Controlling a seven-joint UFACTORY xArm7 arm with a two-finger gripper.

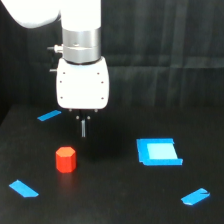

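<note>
A white robot arm comes down from the top left, and its gripper hangs over the dark table, above and to the right of a red hexagonal block. The thin fingers look close together; whether they are shut is hard to tell. A blue square with a pale inner area lies at the right middle.
Blue strips lie on the dark table: one at the back left, one at the front left, one at the front right. The middle front is clear, and a dark backdrop stands behind.
</note>
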